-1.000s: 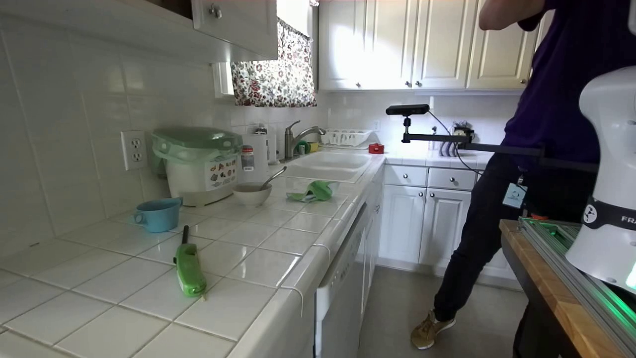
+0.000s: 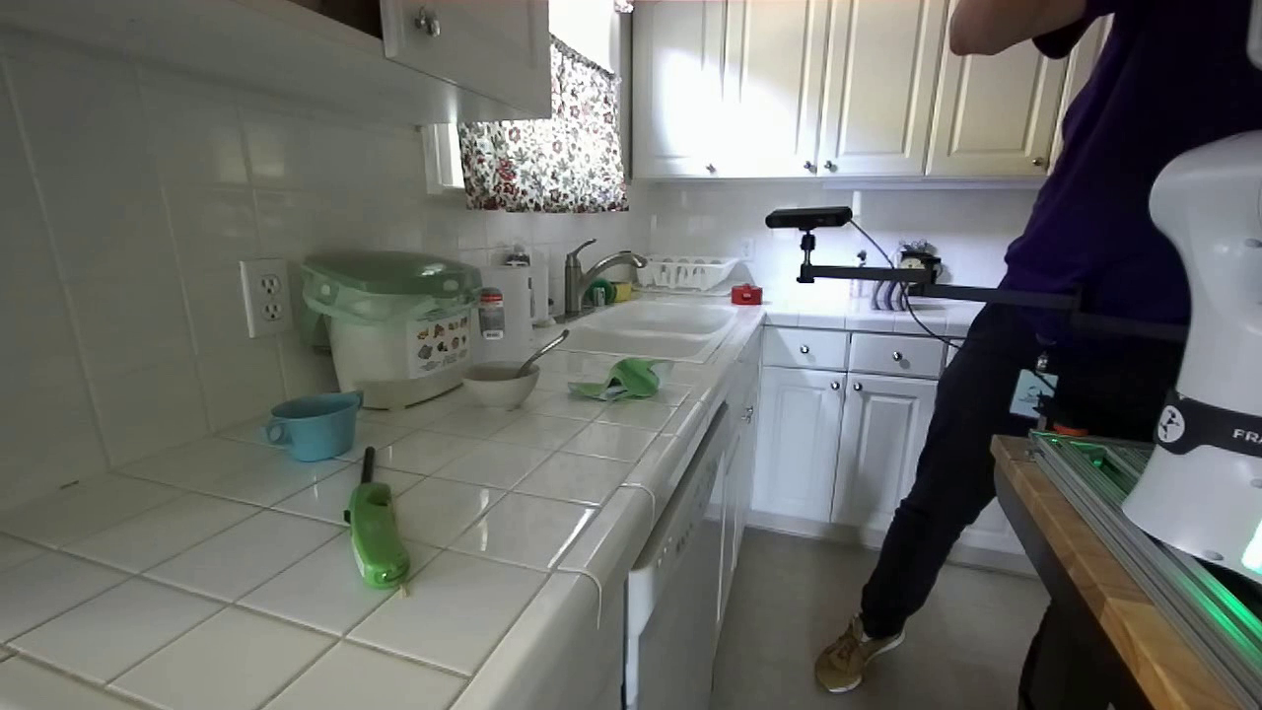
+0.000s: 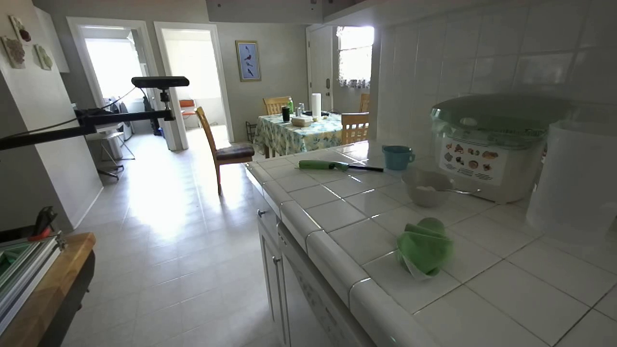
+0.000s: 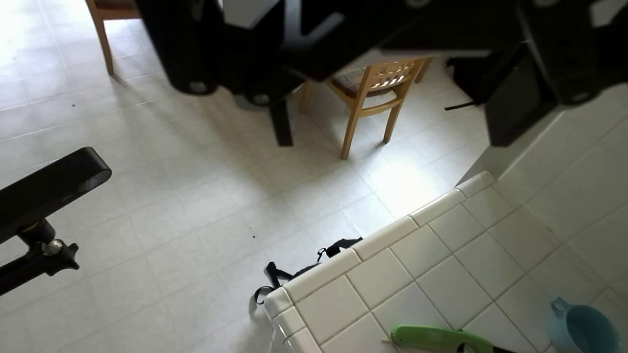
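High above the floor and counter, my gripper stands open, its dark fingers [image 4: 281, 123] wide apart and nothing between them. Below it in the wrist view, a green lighter with a black nozzle [image 4: 427, 337] lies on the white tiled counter, close to a blue cup [image 4: 590, 330]. Exterior view 1 shows the same lighter [image 2: 378, 538] and cup [image 2: 316, 427]. Farther along sit a pale bowl with a spoon [image 2: 500, 385] and a crumpled green cloth-like piece [image 2: 635, 378]. Neither exterior view shows the gripper.
A lidded rice container [image 2: 402, 337] stands against the wall, with a translucent white container [image 3: 572, 179] near it. The sink [image 2: 663, 325] lies beyond. A camera on a boom [image 2: 809, 218] juts over the floor. Someone [image 2: 946, 438] stands behind the robot's wooden table [image 2: 1094, 568].
The standing person has shifted slightly, and the hanging badge has swung a little to the right. Arm base and counter objects look unmoved.
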